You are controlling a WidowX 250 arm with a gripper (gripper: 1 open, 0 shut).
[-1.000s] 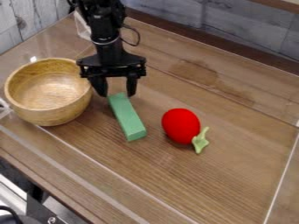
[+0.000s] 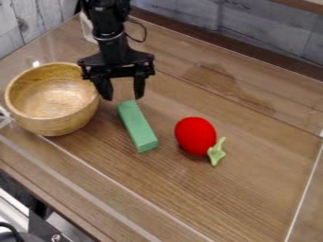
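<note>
My black gripper (image 2: 121, 87) hangs at the top middle of the camera view, its fingers pointing down above a green block (image 2: 136, 127) that lies on the wooden table. The two fingers look apart, with nothing visible between them. A wooden bowl (image 2: 51, 99) sits to the left, and a red object with a pale green top, like a tomato or strawberry (image 2: 195, 134), lies to the right of the block.
The table (image 2: 252, 189) is clear at the front and right. A cable runs behind the arm, and a pale panelled wall stands at the back left.
My gripper has risen a little, away from the near end of the table and the green block. The block, bowl and red object look unmoved.
</note>
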